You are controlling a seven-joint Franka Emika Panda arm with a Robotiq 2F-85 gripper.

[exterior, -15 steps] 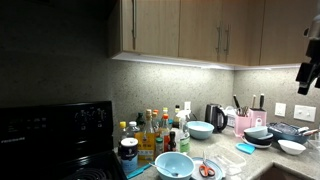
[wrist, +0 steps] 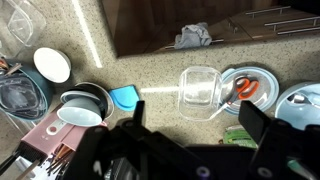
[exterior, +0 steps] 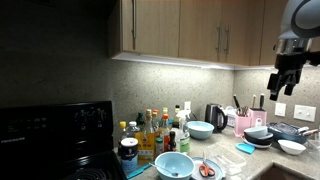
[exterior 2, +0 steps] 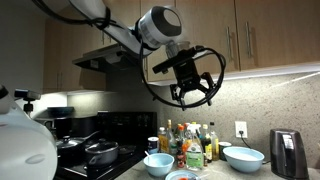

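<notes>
My gripper hangs high over the counter with its fingers well apart and nothing between them. Below it in the wrist view lies a clear square container [wrist: 200, 93]. Right of that, a plate [wrist: 270, 76] bears orange-handled scissors [wrist: 242, 88]. A light blue bowl [wrist: 299, 104] is cut off by the right edge. On the other side rests a flat bright blue item [wrist: 125, 97]. In exterior view 1 the gripper [exterior: 281, 82] is at the upper right, far above the bowls; exterior view 2 shows it [exterior 2: 182, 103] above the bottles.
Many bottles [exterior: 155, 138] stand by the wall. The black kettle [exterior: 213, 117], a pink caddy [exterior: 243, 122] and stacked bowls [exterior: 258, 133] line the back right. Wooden cabinets [exterior: 180, 30] hang overhead. A grey cloth [wrist: 192, 36] lies on the brown area at the wrist view's top.
In exterior view 1 the arm and gripper have come left, further into view from the right edge. The counter objects look unmoved.
</notes>
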